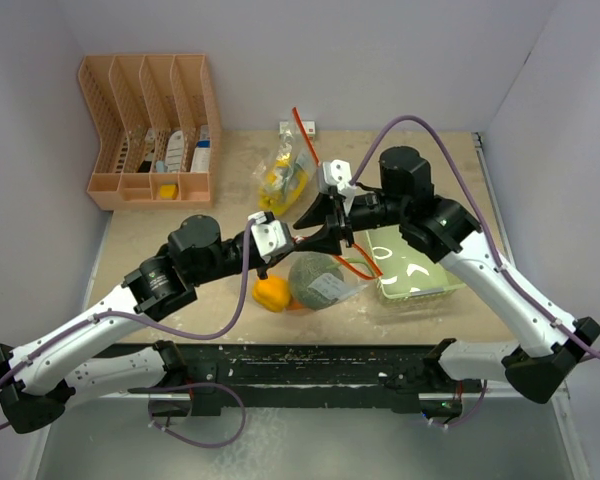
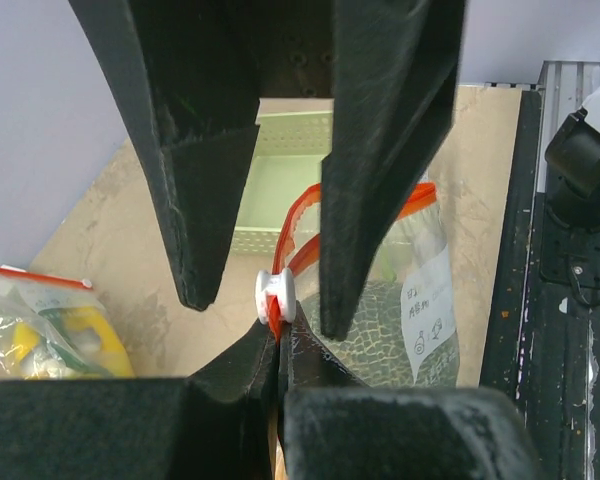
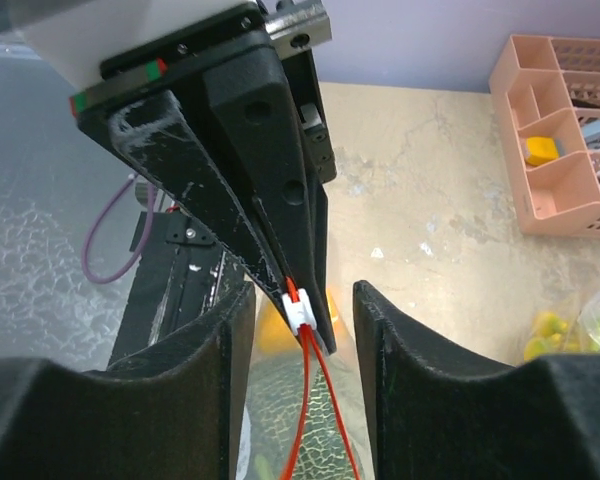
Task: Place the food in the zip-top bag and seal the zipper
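Observation:
A zip bag point(image 1: 325, 280) with an orange zipper holds green food, its label facing the left wrist view point(image 2: 420, 310). My left gripper point(image 1: 290, 240) is shut on the end of the bag's orange zipper, just beside the white zipper slider, also seen in the right wrist view point(image 3: 300, 312). My right gripper point(image 1: 320, 225) is partly open just right of it, its fingers on either side of the slider in the left wrist view, near but not visibly closed on it. A yellow food item point(image 1: 272, 294) lies beside the green food in the bag.
A second bag point(image 1: 285, 180) with yellow food lies at the back. A pink organizer point(image 1: 150, 180) stands back left, and a green container point(image 1: 420, 260) at the right. The front-left tabletop is clear.

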